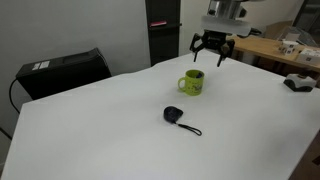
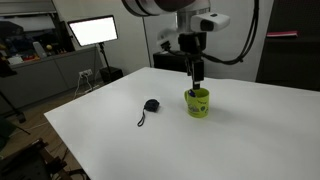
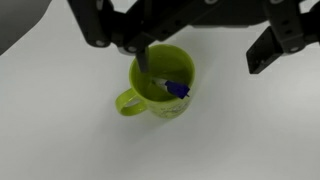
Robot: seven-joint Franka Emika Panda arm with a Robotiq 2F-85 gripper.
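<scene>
A green mug (image 1: 192, 84) stands upright on the white table, its handle toward the left in the first exterior view. Inside it, in the wrist view, a blue-and-white object like a marker (image 3: 176, 89) leans against the wall of the mug (image 3: 150, 102). Above the mug hangs my gripper (image 1: 208, 58), open, with nothing between its fingers. One of its fingers (image 3: 266, 50) shows at the right of the wrist view, and the mug lies nearer the other finger. A black tape-measure-like thing (image 1: 173, 114) with a wrist strap lies on the table, apart from the mug.
A black case (image 1: 62, 73) sits at the table's back left in the first exterior view. At the back right, a wooden surface (image 1: 262, 47) holds some devices. Much of the white table (image 1: 100, 135) is bare.
</scene>
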